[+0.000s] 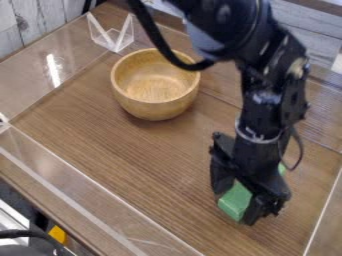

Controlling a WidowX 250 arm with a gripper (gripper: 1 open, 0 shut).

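My black gripper (pixel 245 181) is open, low over a small green block (pixel 241 205) on the wooden table at the lower right. Its dark fingers reach down around the block, which is partly hidden by them; whether they touch it I cannot tell.
A wooden bowl (pixel 158 82) stands at the upper left, with a clear angular object (pixel 114 35) behind it near the table's back. The left and middle of the table (pixel 100 180) are otherwise bare.
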